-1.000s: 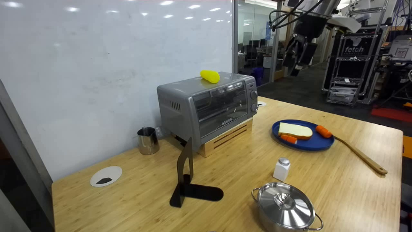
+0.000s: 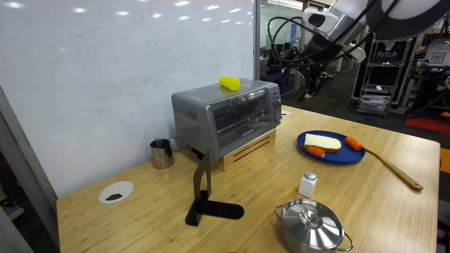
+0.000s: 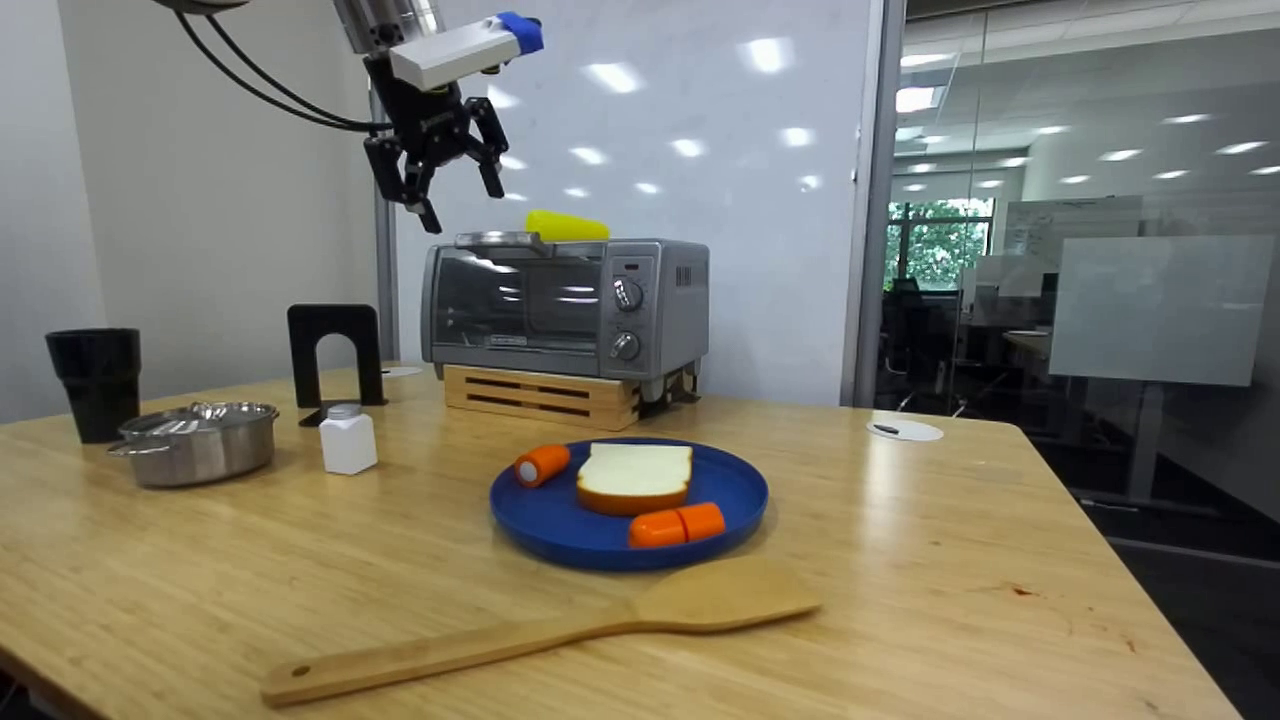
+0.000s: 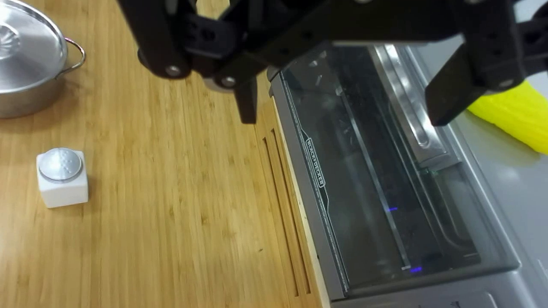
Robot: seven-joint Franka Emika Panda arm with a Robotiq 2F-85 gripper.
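Observation:
My gripper hangs in the air above and in front of the grey toaster oven, its fingers spread wide with nothing between them. In the wrist view one of the fingers appears over the tabletop side and the other over the oven's upper edge. The oven door is closed. On the oven's top lies a yellow vegetable-shaped object, clear of the gripper. A blue plate holds a bread slice and orange carrot-like pieces.
A wooden spatula lies by the plate. A white shaker, lidded pot, black bookend and metal pitcher stand around the table. A slatted wooden stand supports the oven. Bare tabletop separates oven and plate.
In exterior view 1 the arm has moved left and the gripper has turned and lowered somewhat, nearer the oven. The objects on the table and oven have not moved.

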